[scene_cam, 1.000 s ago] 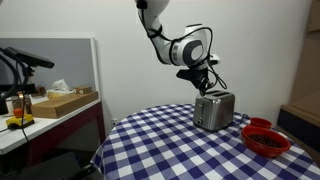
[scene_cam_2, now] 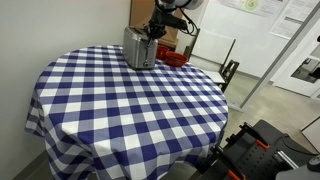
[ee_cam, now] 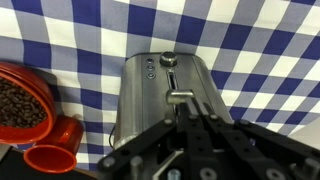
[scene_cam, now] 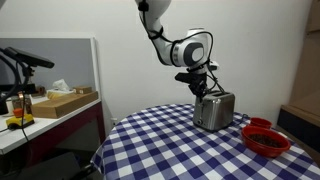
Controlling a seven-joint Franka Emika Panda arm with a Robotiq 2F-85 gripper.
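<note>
A silver toaster (scene_cam: 217, 112) stands upright on the blue checked tablecloth. From above, the wrist view shows its metal body (ee_cam: 133, 98), with a control lever (ee_cam: 180, 97) and a dark knob (ee_cam: 168, 58) on one end. My gripper is shut, with its tips right by the lever; nothing shows between them. Whether the tips touch the lever, I cannot tell. The gripper (scene_cam: 200, 94) is low over the toaster's near end in exterior view 1. Its own dark body hides the toaster's slots from the wrist camera.
A red bowl of dark beans (ee_cam: 20, 108) and a red mug (ee_cam: 55, 145) stand beside the toaster. The tablecloth (scene_cam_2: 135, 110) is clear across its front and middle. A white side table (scene_cam: 55, 118) with boxes is at the far left.
Over the last second my gripper has moved down, closer to the toaster's near end. The toaster and the red dishes have not visibly moved.
</note>
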